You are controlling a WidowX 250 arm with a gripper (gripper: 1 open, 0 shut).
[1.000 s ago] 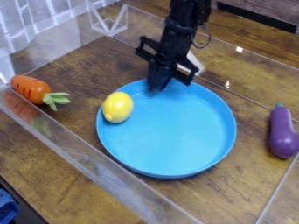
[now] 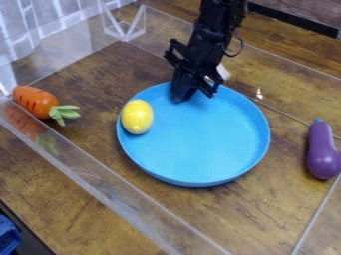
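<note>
My black gripper [image 2: 189,82] reaches down from the top of the camera view to the back rim of a large blue plate [image 2: 200,144], its fingers low at or just over that rim. It looks shut, with nothing visible between the fingers, though the tips are small and dark. A yellow egg-shaped object [image 2: 136,117] rests on the left part of the plate.
An orange carrot [image 2: 38,103] with green top lies at the left, a purple eggplant [image 2: 322,151] at the right. Clear walls run along the left and right sides. Bare wooden table [image 2: 80,179] shows front left and back right.
The gripper has moved slightly right and back at the plate's back rim. The plate has shifted slightly back, and the objects around it look nearly unchanged.
</note>
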